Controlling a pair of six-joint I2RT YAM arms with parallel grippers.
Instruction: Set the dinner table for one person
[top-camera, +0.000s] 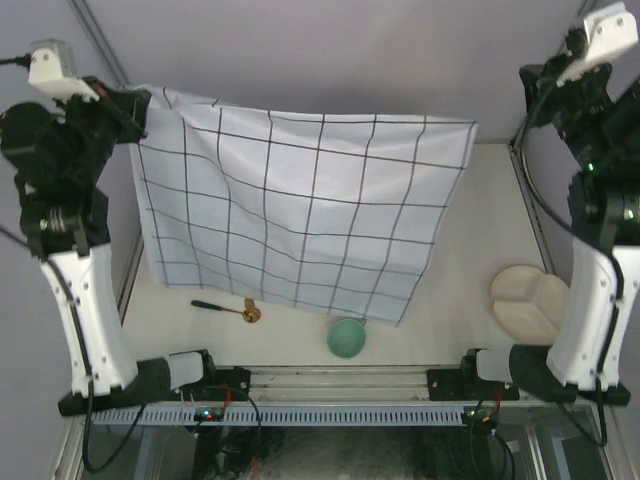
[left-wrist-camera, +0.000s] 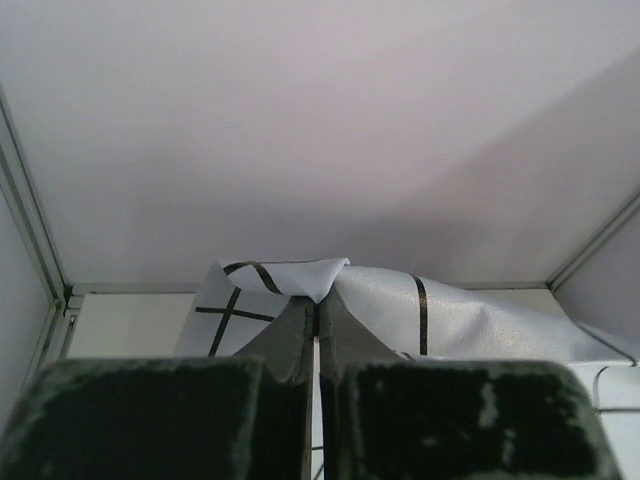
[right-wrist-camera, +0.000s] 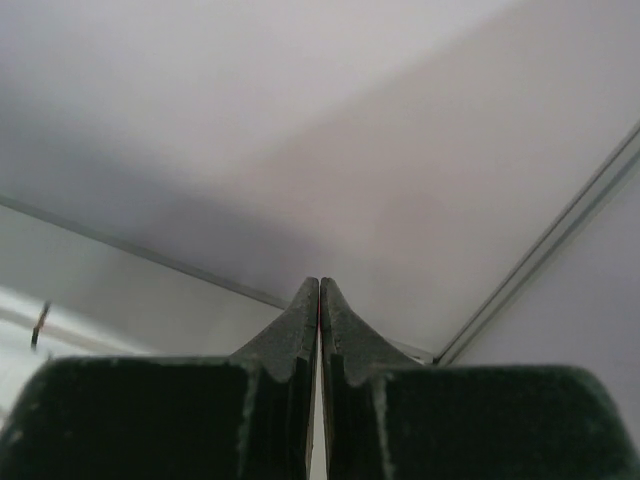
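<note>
A white cloth with a black grid (top-camera: 300, 200) spreads across the table, its upper left corner raised. My left gripper (top-camera: 143, 108) is shut on that corner; in the left wrist view the fabric (left-wrist-camera: 380, 305) bunches at the fingertips of the left gripper. The cloth's upper right corner is free, apart from my right gripper (top-camera: 528, 98). In the right wrist view, the right gripper is shut with nothing showing between its fingers. A green cup (top-camera: 346, 338) stands just below the cloth's lower edge. A divided beige plate (top-camera: 530, 302) lies at the right.
A dark-handled golden utensil (top-camera: 225, 309) lies front left, close below the cloth; a second golden utensil there (top-camera: 249, 304) is mostly covered. Bare table (top-camera: 475, 230) shows between cloth and plate. Walls close in the sides and back.
</note>
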